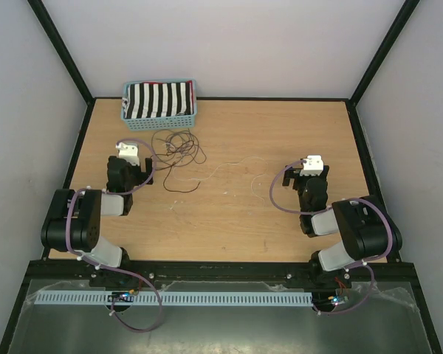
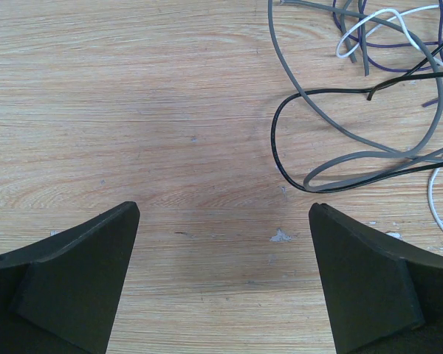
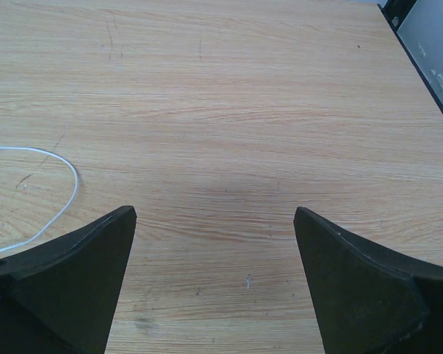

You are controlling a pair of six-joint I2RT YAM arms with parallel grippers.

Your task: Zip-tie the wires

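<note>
A loose tangle of dark wires [image 1: 179, 150] lies on the table, left of the middle and in front of the basket. Grey, black, purple and white strands cross there; a black wire [image 2: 275, 140] and a grey wire [image 2: 282, 63] loop out of it in the left wrist view. From the tangle a thin white wire [image 1: 220, 167] trails rightward, its bend [image 3: 77, 181] showing in the right wrist view. Left of the tangle, my left gripper [image 1: 139, 177] is open and empty. My right gripper [image 1: 304, 175] is open over bare wood, right of the white wire. I cannot make out a zip tie.
A light blue basket [image 1: 159, 123] holding black-and-white striped cloth [image 1: 159, 100] stands at the back left. Purple cables [image 1: 75, 206] run along both arms. Bare wooden table [image 1: 280, 122] spans the middle and back right; walls close in both sides.
</note>
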